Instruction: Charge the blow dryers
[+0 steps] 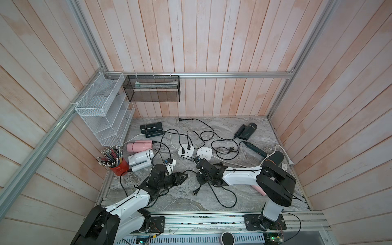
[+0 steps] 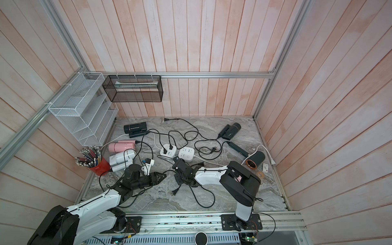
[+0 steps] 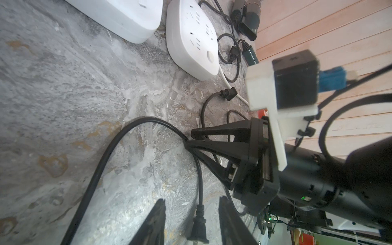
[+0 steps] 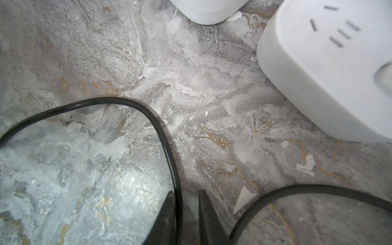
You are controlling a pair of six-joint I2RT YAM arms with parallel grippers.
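A black cord (image 3: 107, 153) with its plug (image 3: 198, 229) lies on the marble table. In the right wrist view the cord (image 4: 170, 161) passes between the tips of my right gripper, beside the left finger; a gap remains, so the fingers are partly open. My left gripper is open above the plug, its fingers apart on either side, holding nothing. Two white power strips (image 1: 204, 153) stand behind the grippers; the left strip (image 1: 185, 151) has black plugs in it. Blow dryers lie around: black (image 1: 151, 128), pink (image 1: 139, 146), white (image 1: 141, 159), dark green (image 1: 248, 130).
Loose black cords (image 1: 212, 132) tangle across the back. A red pencil cup (image 1: 119, 168) stands at the left beneath white wire trays (image 1: 104, 110). Another dark green dryer (image 2: 255, 159) lies right. Both arms are close together, with some bare table in front.
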